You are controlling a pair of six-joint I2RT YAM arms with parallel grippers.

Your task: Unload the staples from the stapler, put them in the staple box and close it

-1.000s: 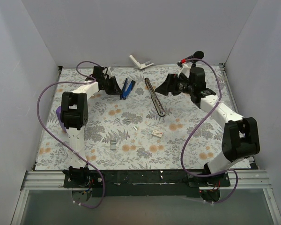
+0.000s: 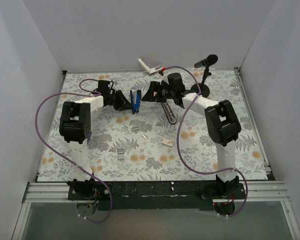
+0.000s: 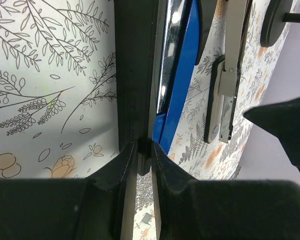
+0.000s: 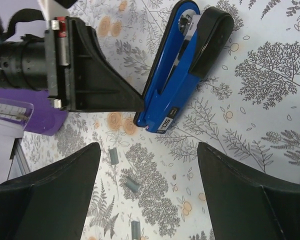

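Note:
The blue and black stapler stands opened, its metal channel showing. My left gripper is shut on a long black part at its side, seen close in the left wrist view. Just right of the stapler is my right gripper, its fingertips apart with nothing between them in its own view; in the left wrist view it is a dark shape at the right.
Right of the stapler lies a long metal stapler. A black stand is at the back right, a white tool at the back, a small pale block and several small pieces in front. A purple object is at far left.
My right gripper has moved left toward the blue stapler. My left gripper and the stapler shifted slightly down in the top view since a second ago, the stapler turning more upright.

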